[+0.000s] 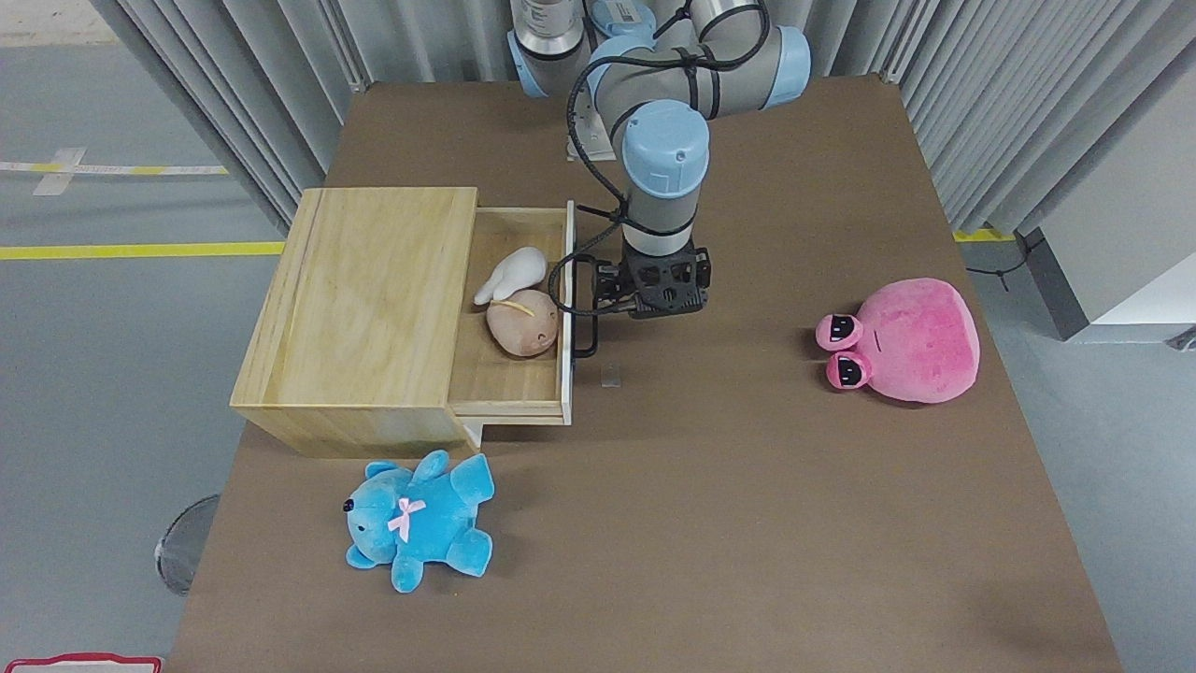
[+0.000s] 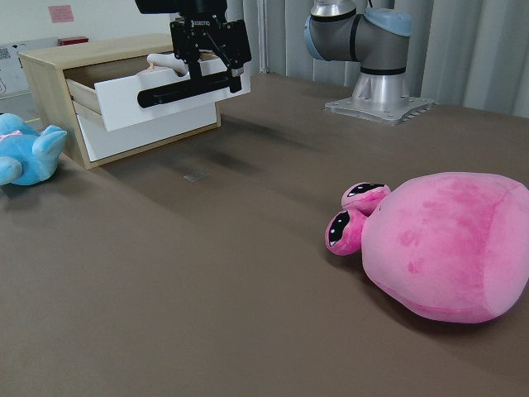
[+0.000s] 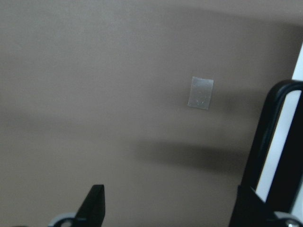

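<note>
In the front view a wooden cabinet has its drawer pulled out, holding a white plush and a tan round plush. My gripper is at the drawer front: in the wrist view its two fingers stand wide apart, the right one against or beside the black handle. Whether the handle lies between them is hard to tell; only bare table shows in the gap.
A blue teddy bear lies at the cabinet's near side. A pink plush lies on the right of the table. The table's middle and near right are clear.
</note>
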